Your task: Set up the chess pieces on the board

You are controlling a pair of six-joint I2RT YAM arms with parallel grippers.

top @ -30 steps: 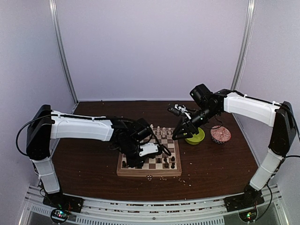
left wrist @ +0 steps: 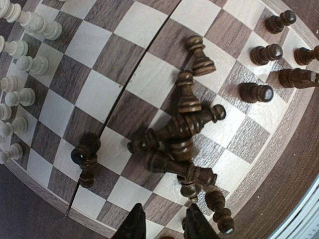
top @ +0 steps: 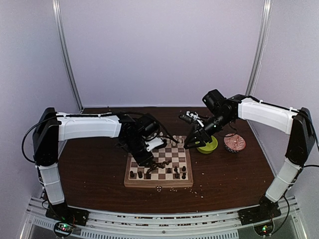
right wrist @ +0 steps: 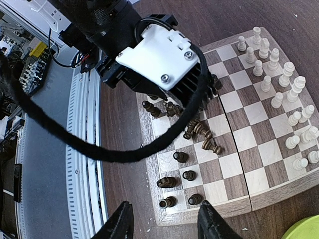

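Observation:
The chessboard (top: pixel 158 183) lies on the table. White pieces (right wrist: pixel 284 74) stand in rows along its far side. On the near side several dark pieces stand, such as a dark pawn (left wrist: pixel 255 92). A heap of fallen dark pieces (left wrist: pixel 179 129) covers the near-middle squares, and another dark piece (left wrist: pixel 86 159) is apart from it. Over the board's left part is my left gripper, open, its fingertips apart above the near edge squares; nothing is clearly held. My right gripper is open and empty, above the board's right side.
A green bowl (top: pixel 208 146) and a red patterned bowl (top: pixel 235 143) stand right of the board. The left arm (right wrist: pixel 159 59) spans part of the board in the right wrist view. Small pale bits (top: pixel 195 192) lie near the front. Bare table (top: pixel 89 169) extends to the left.
The left gripper's wrist has shifted up and slightly left in the top view, uncovering more fallen dark pieces mid-board. The right arm looks nearly still.

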